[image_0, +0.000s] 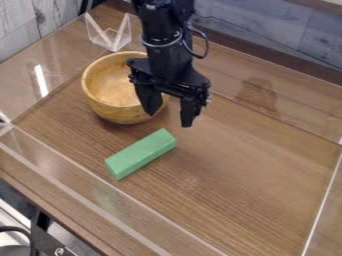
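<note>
The black robot gripper (168, 100) hangs over the right part of a yellow bowl (107, 83) in the upper middle of the camera view, its fingers apart and open. Nothing clearly shows between them. A green rectangular block (140, 153) lies on the wooden table below the gripper and bowl, apart from both.
The wooden table (241, 180) is clear to the right and lower right. A clear, wire-like or plastic object (110, 30) stands at the back left. Pale walls border the table, and a black cable lies at the lower left corner.
</note>
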